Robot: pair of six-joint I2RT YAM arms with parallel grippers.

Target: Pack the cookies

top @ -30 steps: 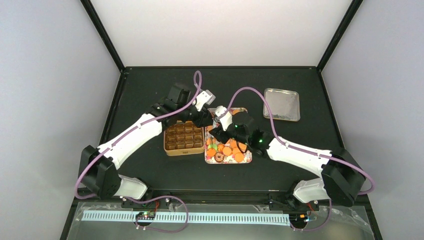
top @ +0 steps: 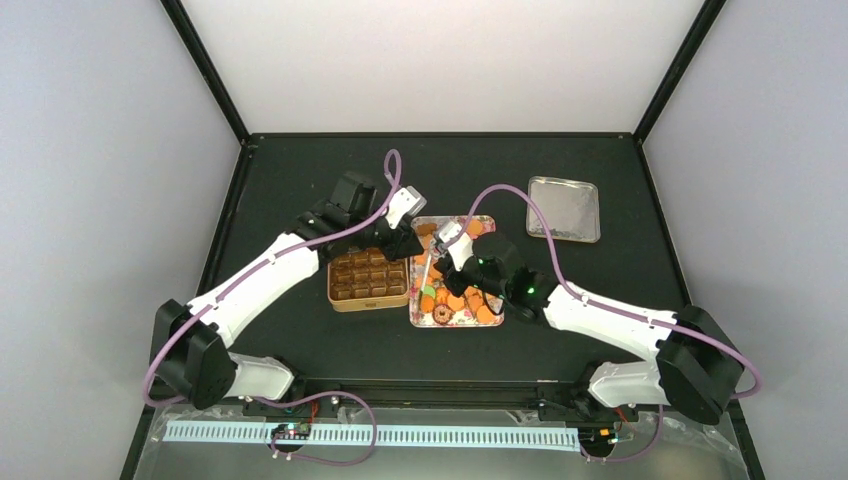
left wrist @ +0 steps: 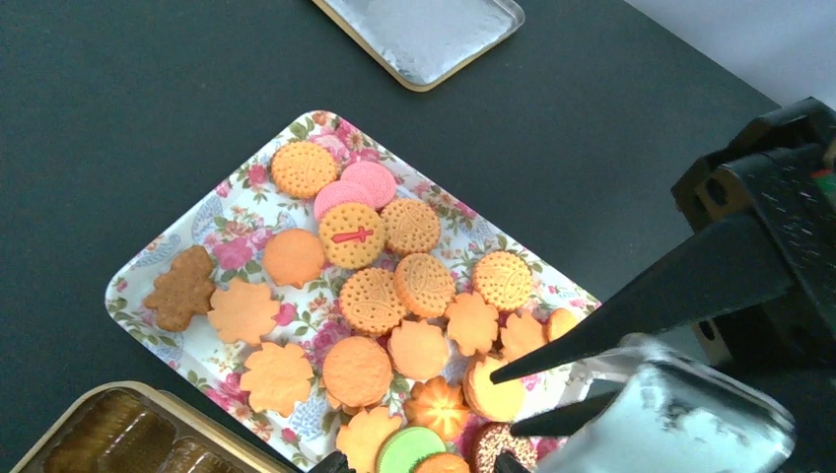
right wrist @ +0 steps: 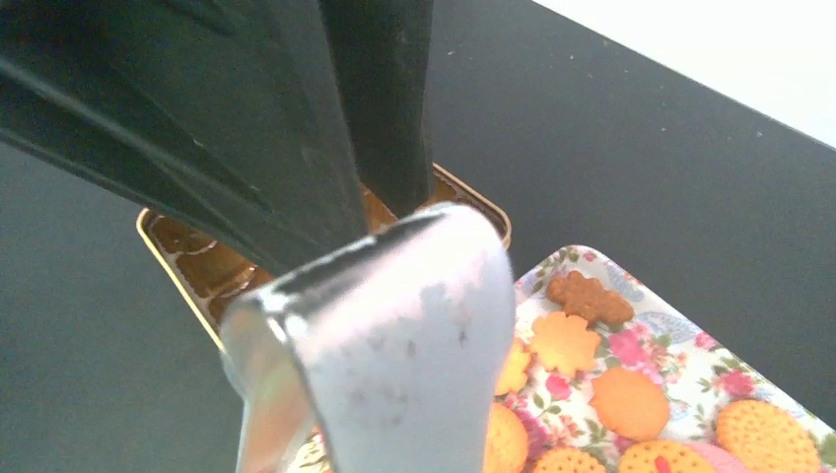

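Note:
Assorted cookies, among them a green one, a brown one and several orange ones, lie loose on a flowered tray. To its left stands a brown compartment box; its visible compartments look empty. Above the tray's left side hovers my left gripper, whose fingertips stand apart at the bottom of the left wrist view. Close beside it, over the cookies, my right gripper shows a gap between its black fingers. Nothing visible is held by either. The right wrist view hides its own fingertips.
A silver tray lies at the back right. The two grippers nearly meet over the cookies, leaving little room between them. Black table is otherwise bare in front and along the back.
My right gripper has moved a little right and toward the table's front. The left gripper shifted only slightly. Visible cookies sit slightly farther right on the tray than before.

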